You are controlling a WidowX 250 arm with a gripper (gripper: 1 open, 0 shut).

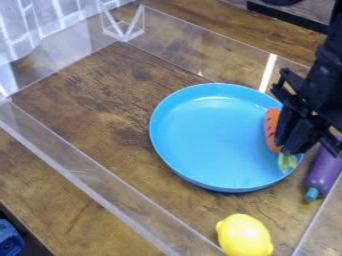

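Observation:
My black gripper (289,140) hangs over the right part of a blue plate (201,135). An orange object with a green end (274,128) lies on the plate's right side, partly hidden behind the gripper. The fingers look closed; whether anything is between them is hard to see. A purple eggplant (325,172) lies just right of the plate, and a yellow lemon (243,235) lies in front of it.
Clear plastic walls (54,64) edge the wooden surface (87,115). The surface left of the plate is free. A blue object (7,240) sits at the lower left corner.

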